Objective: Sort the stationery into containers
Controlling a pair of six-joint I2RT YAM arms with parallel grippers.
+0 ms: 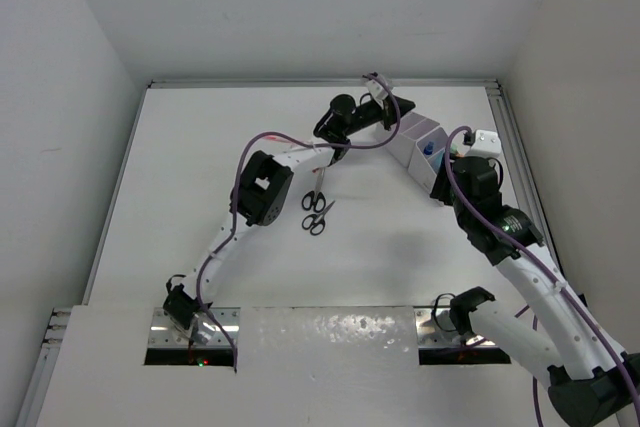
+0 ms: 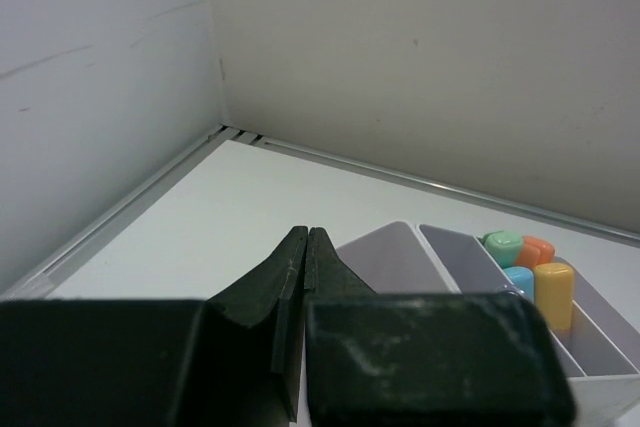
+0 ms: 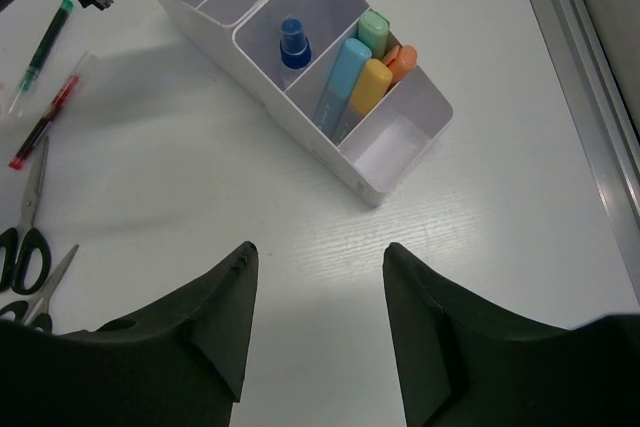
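My left gripper (image 1: 398, 107) is shut above the white organizer (image 1: 410, 157), with nothing visible between its fingers. In the right wrist view, the organizer (image 3: 262, 57) holds a blue object (image 3: 295, 44) and green (image 3: 373, 32), light blue (image 3: 344, 82), yellow (image 3: 369, 87) and orange (image 3: 401, 64) pieces. My right gripper is open over bare table, in front of the organizer. On the table left of it lie a green pen (image 3: 43, 47), a red pen (image 3: 52, 109) and two pairs of scissors (image 3: 30, 222) (image 3: 50, 290).
The white table (image 1: 170, 177) is clear on the left and at the front centre. Walls and a metal rail (image 3: 566, 72) border it. The left arm spans the middle of the top view.
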